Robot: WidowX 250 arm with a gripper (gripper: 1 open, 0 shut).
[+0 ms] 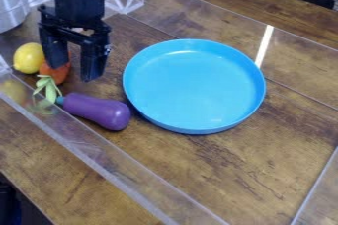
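My black gripper [74,51] is at the upper left, open, its fingers pointing down over the wooden table beside a red-orange vegetable [53,72]. A yellow lemon-like item [28,57] lies just left of that. A purple eggplant [95,112] with a short teal stem lies below the gripper. A large blue plate [195,86] occupies the middle right.
Clear plastic walls run along the left and right sides of the wooden surface [224,175]. A white object [11,2] stands at the top left corner. The lower middle and upper middle of the table are bare.
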